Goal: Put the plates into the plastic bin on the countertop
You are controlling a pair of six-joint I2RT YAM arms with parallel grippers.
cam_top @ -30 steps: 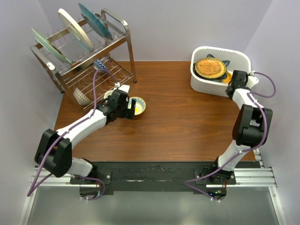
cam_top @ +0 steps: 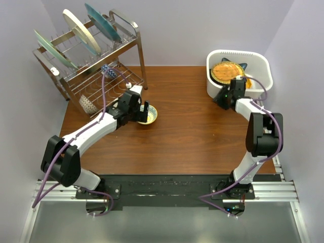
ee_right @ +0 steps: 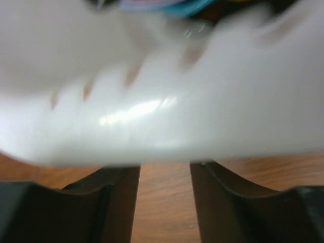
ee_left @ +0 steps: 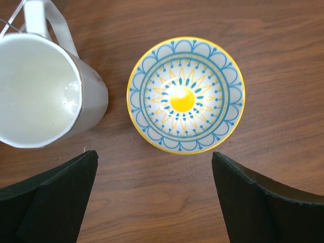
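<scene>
A small patterned bowl (ee_left: 185,129) lies on the counter below my open left gripper, beside a white mug (ee_left: 91,96). My right gripper (cam_top: 220,100) is at the front of the white bin (cam_top: 259,66), its fingers part open and low against the outer wall, blurred in the right wrist view, with nothing seen between them. The bin holds a pie-like round item (cam_top: 227,71) on dark dishes. Three plates stand upright in the rack's top: green (cam_top: 53,48), cream (cam_top: 76,25) and blue (cam_top: 103,23).
The steel rack (cam_top: 126,48) stands at back left, with cups on its lower tier. The middle and front of the wooden counter (cam_top: 182,136) are clear. Walls close in the back and sides.
My right gripper has moved left from the bin's right corner to its front wall. The left arm has shifted very slightly right.
</scene>
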